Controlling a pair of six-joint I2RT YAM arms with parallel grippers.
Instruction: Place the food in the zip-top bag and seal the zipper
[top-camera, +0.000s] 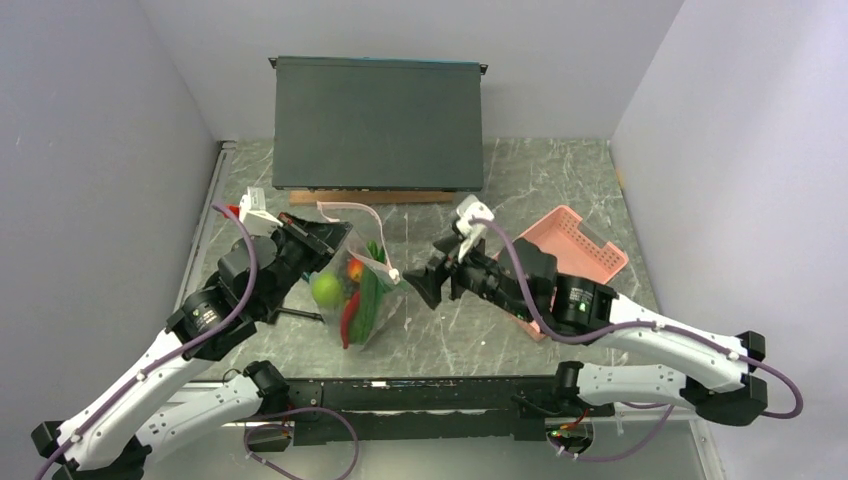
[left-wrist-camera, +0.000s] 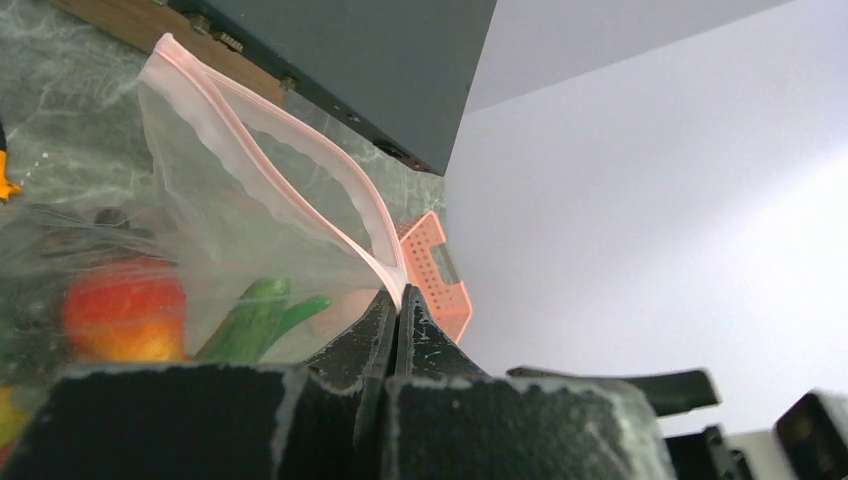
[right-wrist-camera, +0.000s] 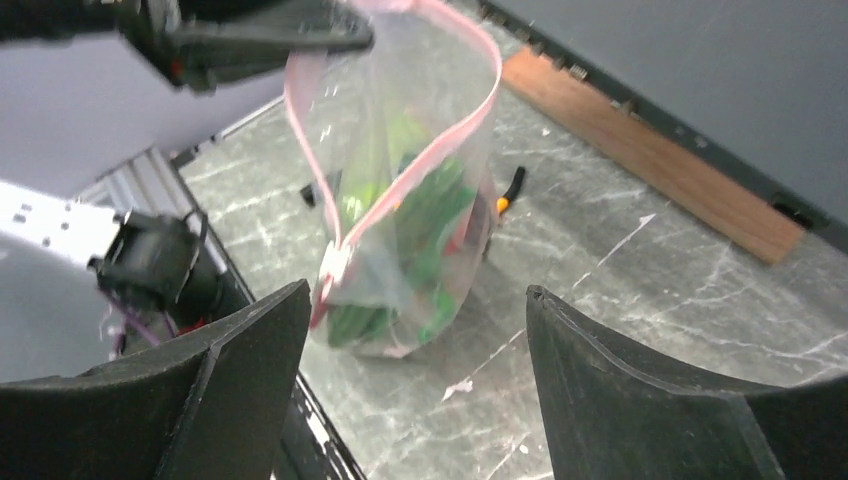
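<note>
A clear zip top bag with a pink rim stands with its mouth open. Inside show a green round fruit, a red pepper, a long green vegetable and a red-orange piece. My left gripper is shut on the bag's pink rim at one side of the mouth. A pale zipper slider sits at the rim's opposite end. Just right of the bag, my right gripper is open; its fingers are apart from the bag and nothing is between them.
A pink basket lies at the right, partly under the right arm; the part that shows looks empty. A dark screen stands at the back on a wooden strip. A black-handled tool lies left of the bag.
</note>
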